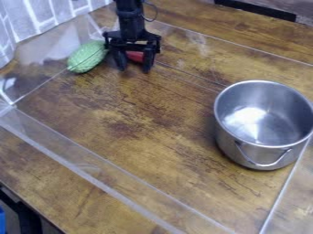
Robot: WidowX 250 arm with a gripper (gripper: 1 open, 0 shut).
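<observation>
The black gripper (pixel 132 52) is low over the back left of the wooden table, on a small red object (pixel 137 57) that it partly hides. Whether its fingers are open or shut on that object cannot be made out. Just left of it lies a pale green corn-or-cabbage-like vegetable (pixel 87 57). A large steel pot (pixel 262 125) stands empty on the right.
The middle and front of the table (pixel 134 137) are clear. Clear plastic edging runs along the left and front. A white cloth (pixel 31 23) is at the back left, and a dark edge at the back right.
</observation>
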